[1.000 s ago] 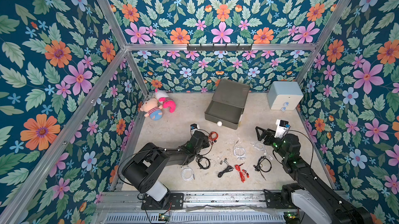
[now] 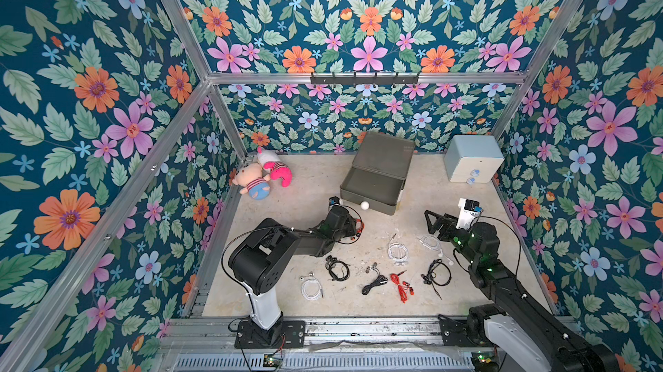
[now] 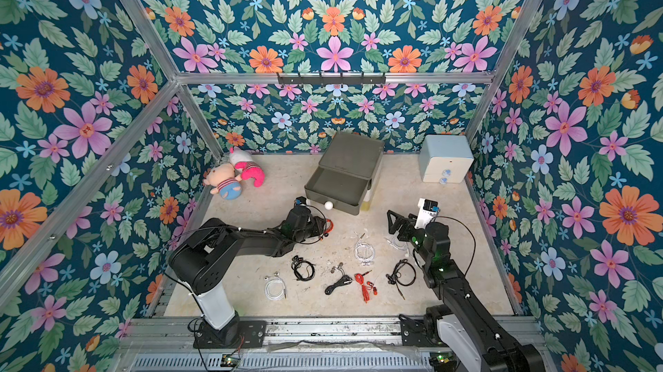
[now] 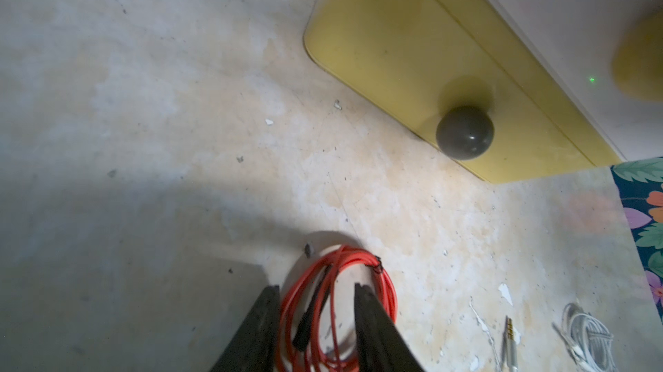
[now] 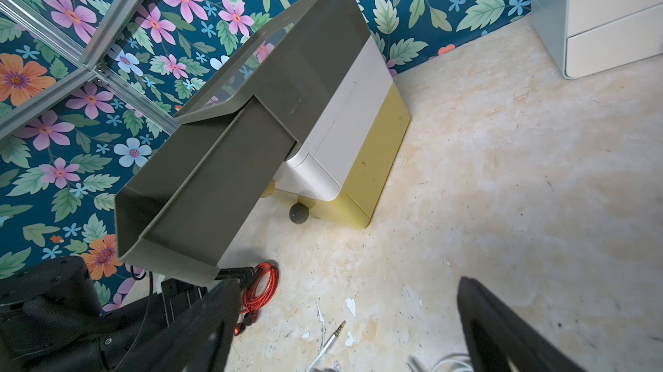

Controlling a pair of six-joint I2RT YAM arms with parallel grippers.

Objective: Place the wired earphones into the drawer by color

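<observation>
In the left wrist view a coiled red earphone cable (image 4: 384,282) shows between and just beyond the fingertips of my left gripper, whose fingers stand apart; contact is hard to tell. The grey top drawer (image 2: 368,189) is pulled out, with a white knob (image 2: 364,204) and nothing visible inside. My right gripper is open and empty, above the table to the right. Other earphones lie in front: white coils (image 2: 312,289), black coils (image 2: 337,269), a black bundle (image 2: 375,282) and a red bundle (image 2: 400,287).
Below the pulled-out drawer, the cabinet has white and yellow drawers (image 5: 376,158), both shut. A blue-white cabinet (image 2: 473,159) stands at the back right. Plush toys (image 2: 255,180) sit at the back left. Table between the two cabinets is clear.
My left arm has reached forward and right, bringing its gripper over the red coil, which was in plain view beside it earlier. The right arm has kept still.
</observation>
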